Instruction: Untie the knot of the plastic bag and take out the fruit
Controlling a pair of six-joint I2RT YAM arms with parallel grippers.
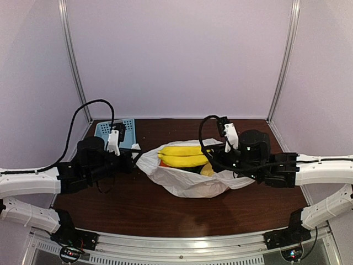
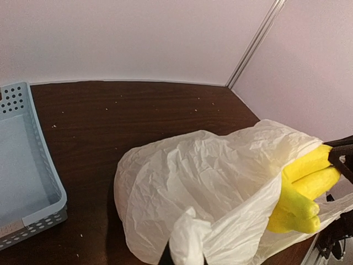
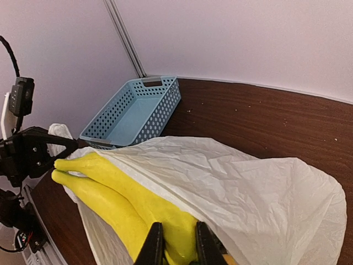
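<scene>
The white plastic bag lies open in the middle of the table in the top view. A pinch of its left end stands up between the tips of my left gripper, which is shut on it. Two yellow bananas lie across the bag's mouth, and their far end is held by my right gripper, shut on them. Below the bananas, a sliver of an orange and a yellowish fruit show inside the bag. Whatever lies deeper is hidden.
A light blue perforated basket stands empty at the back left, behind my left arm. Bare brown table lies in front of the bag and also behind it.
</scene>
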